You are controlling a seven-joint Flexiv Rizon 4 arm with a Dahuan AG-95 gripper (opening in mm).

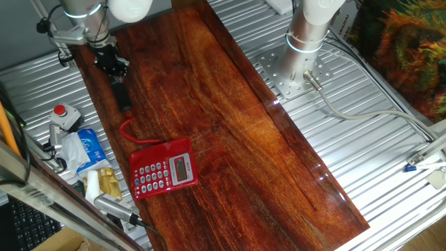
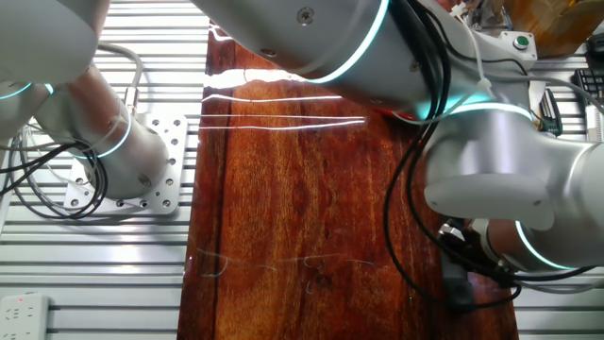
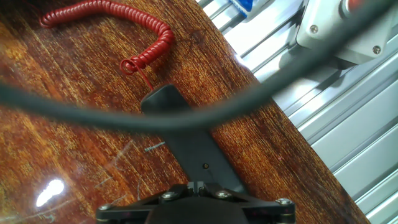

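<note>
A red desk telephone with grey keys and a small display lies on the brown wooden board. Its dark handset is near the board's left edge, joined to the phone by a coiled red cord. My gripper is over the rear end of the handset. In the wrist view the gripper has its fingers drawn close together, and the handset runs out from beneath them, up and to the left. The gripper appears shut on the handset, though the contact itself is hidden.
Left of the board are a box with a red button and a blue-white packet. My arm's base stands on the slatted metal table to the right. Most of the wooden board is bare.
</note>
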